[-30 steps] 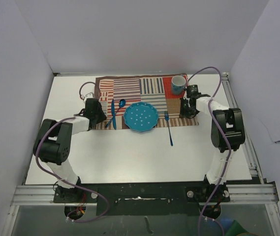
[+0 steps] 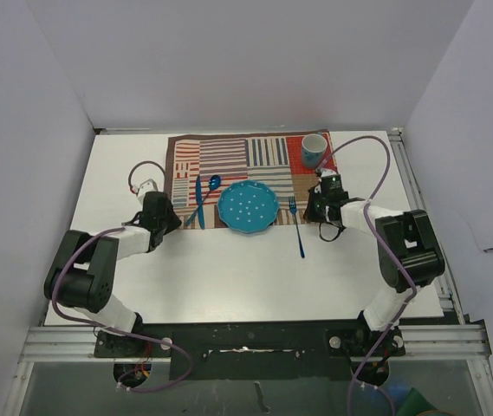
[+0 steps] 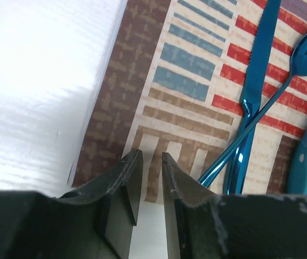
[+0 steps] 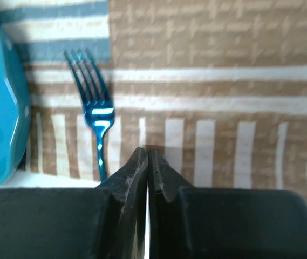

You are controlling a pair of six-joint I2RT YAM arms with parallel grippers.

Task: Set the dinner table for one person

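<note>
On the striped placemat (image 2: 223, 156) lies a blue scalloped plate (image 2: 248, 206), near the mat's front edge. To its left are a blue knife (image 2: 199, 201) and a blue spoon (image 2: 214, 183); the spoon's handle slants across the knife (image 3: 254, 70). Right of the plate, a fork (image 2: 293, 208) has its tines on the mat and its handle past the front edge. A pale cup (image 2: 314, 150) stands at the back right corner. My left gripper is part open over the mat's front left corner, empty. My right gripper is shut beside the fork (image 4: 99, 114), nothing between its fingers.
The white table (image 2: 229, 277) is bare in front of the mat, apart from the fork's handle. Walls stand behind and on both sides.
My right gripper has come left, closer to the fork. The tableware has stayed put.
</note>
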